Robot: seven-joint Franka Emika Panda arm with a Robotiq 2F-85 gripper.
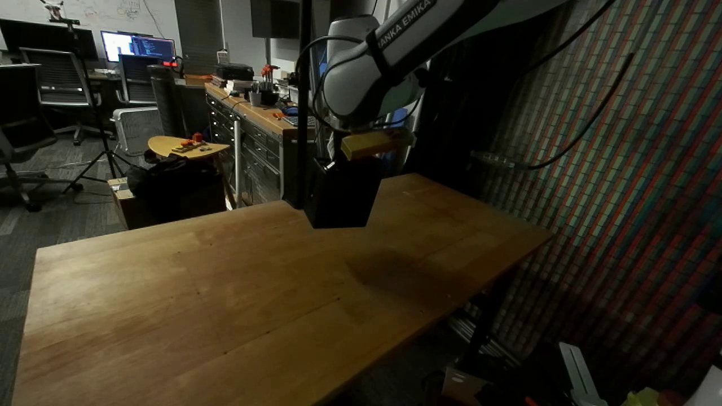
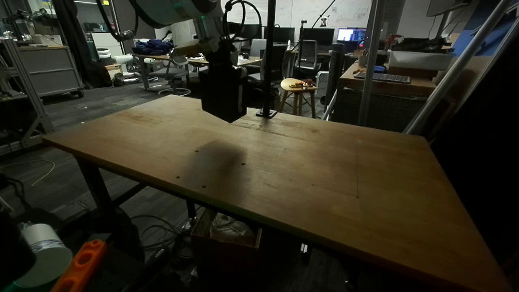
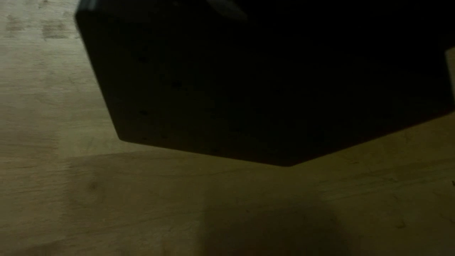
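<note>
A black box-like container (image 1: 343,196) hangs in the air beneath my gripper (image 2: 222,59), clear of the wooden table (image 1: 203,291). Its shadow falls on the bare tabletop, apart from it. In exterior view 2 the container (image 2: 224,95) is slightly tilted, one lower corner pointing down. The wrist view is mostly filled by the container's dark side (image 3: 264,94), with wood grain around it. My fingers are lost in the dark at the container's top, so how they bear on it does not show.
A black upright post (image 2: 268,63) stands at the table's far edge, close to the container. The rest of the tabletop is clear. Beyond it are a wooden stool (image 2: 297,85) and a workbench (image 1: 254,118). A ribbed, coloured wall (image 1: 609,203) lies right in exterior view 1.
</note>
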